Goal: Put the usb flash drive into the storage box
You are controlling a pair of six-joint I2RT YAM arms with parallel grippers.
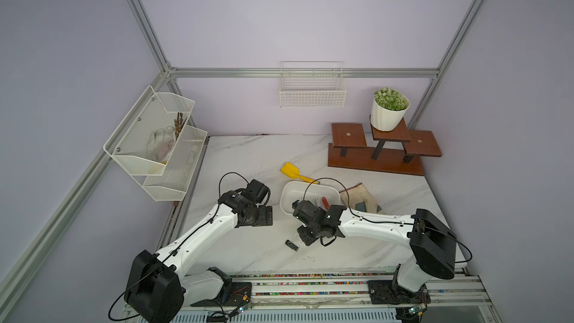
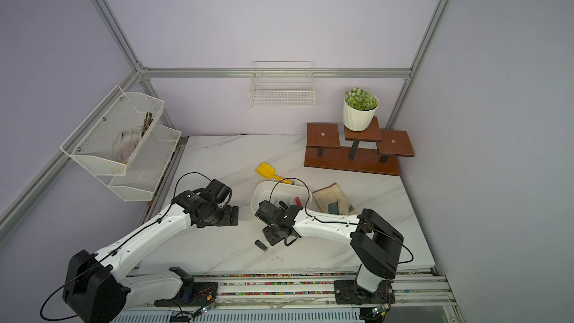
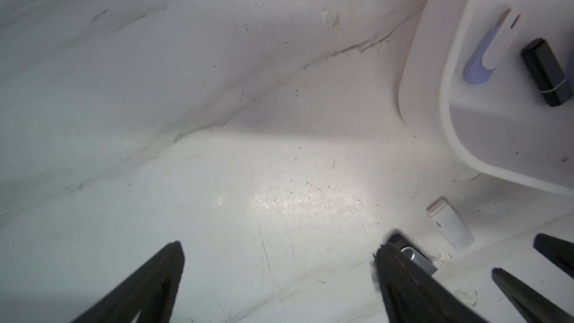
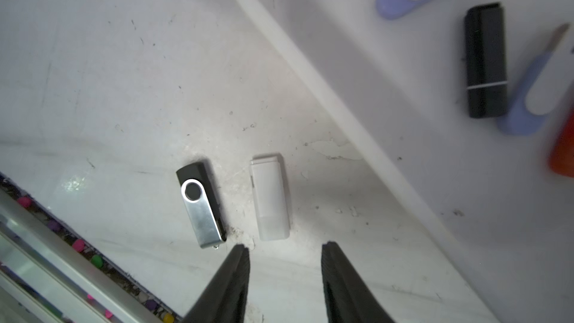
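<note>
Outside the white storage box (image 4: 334, 113), a white usb flash drive (image 4: 271, 198) and a black-and-silver one (image 4: 202, 204) lie side by side on the table. Several more drives rest inside the box, among them a black one (image 4: 485, 59), a lilac-and-white one (image 3: 492, 48) and a red one (image 4: 563, 149). My right gripper is over the table by the white drive, its fingers apart with nothing between them. Left of the box, my left gripper stands open and empty; one of its fingers partly covers the black-and-silver drive in the left wrist view.
A yellow scoop (image 1: 291, 170) lies behind the box. To its right is a beige glove (image 2: 326, 194). A brown stepped shelf (image 1: 376, 159) with a potted plant (image 1: 386, 113) stands at the back right. Bare table lies left of the box.
</note>
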